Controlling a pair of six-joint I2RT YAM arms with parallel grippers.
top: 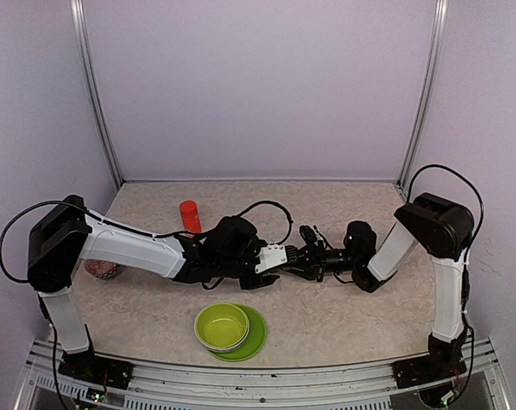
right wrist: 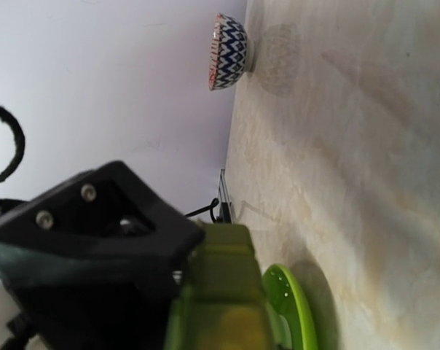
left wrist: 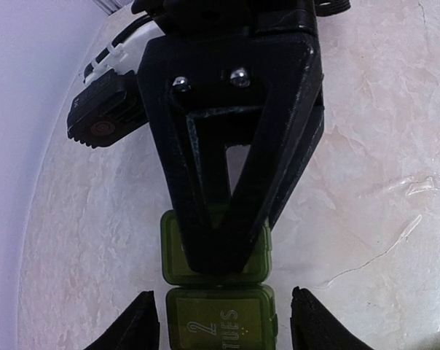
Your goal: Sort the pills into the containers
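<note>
A green pill organizer (left wrist: 220, 317) with a "2 TUES" lid shows in both wrist views, held up at one end by my right gripper, which is shut on it. My left gripper is open around the organizer's "2 TUES" compartment, one finger each side, apart from it. In the top view the two grippers meet near the middle of the table, hiding most of the organizer. No pills are clearly visible.
A green bowl (top: 221, 325) on a green plate (top: 253, 342) stands at the front. A red cylinder (top: 190, 216) is at back left. A patterned bowl (right wrist: 229, 51) sits at the left, partly behind the left arm.
</note>
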